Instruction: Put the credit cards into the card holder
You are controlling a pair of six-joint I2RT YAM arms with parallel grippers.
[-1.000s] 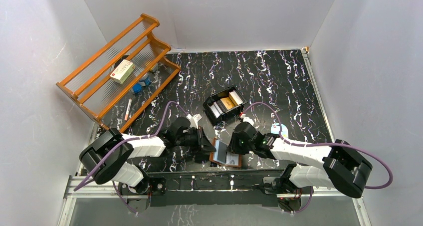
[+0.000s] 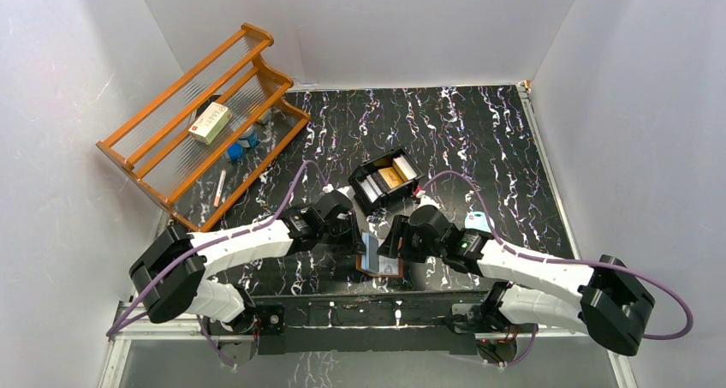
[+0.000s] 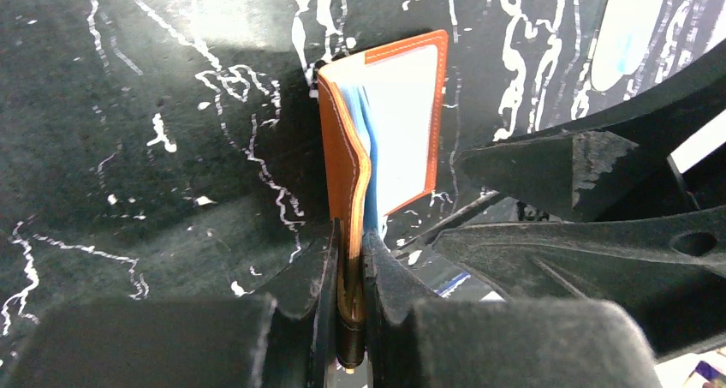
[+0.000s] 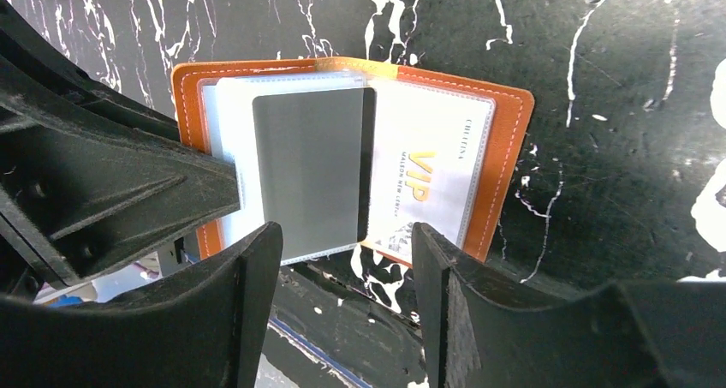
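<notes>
The open card holder [image 2: 378, 265], with brown leather edges, is between both grippers near the table's front edge. In the right wrist view, a white card reading VIP [image 4: 425, 157] fills its right side, and a grey panel [image 4: 310, 152] lies over the left side. My left gripper is shut on the holder's raised brown edge [image 3: 344, 161]. Over the holder's near edge, my right gripper has its fingers [image 4: 261, 259] apart, with nothing gripped between them.
A black box [image 2: 370, 206] with several cards and packs stands behind the grippers. Right of it lies a light blue and white card [image 2: 477, 222]. A wooden rack [image 2: 244, 101] takes up the back left. The table's back right is clear.
The card holder has shifted left and slightly away from the front edge. The right gripper has moved left and opened. The left gripper has come onto the holder's edge.
</notes>
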